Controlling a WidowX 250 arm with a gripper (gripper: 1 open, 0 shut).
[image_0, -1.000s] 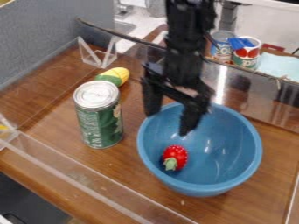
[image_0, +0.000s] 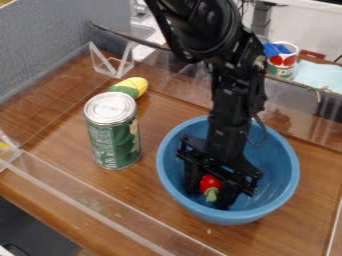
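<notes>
My black gripper (image_0: 213, 176) reaches down inside the blue bowl (image_0: 274, 185), its fingers shut on a small red object with a green top (image_0: 210, 185), which looks like a toy strawberry or pepper and is partly hidden by the fingers. The arm comes down from the top centre of the view.
A green-labelled can (image_0: 112, 135) stands left of the bowl, with a yellow-and-green toy (image_0: 130, 87) behind it on the wooden surface (image_0: 54, 135). A clear low wall runs along the front. Cans (image_0: 281, 62) sit beyond the back edge.
The arm has descended into the bowl, and the fingers have come down round the red object, which now sits slightly right of where it lay.
</notes>
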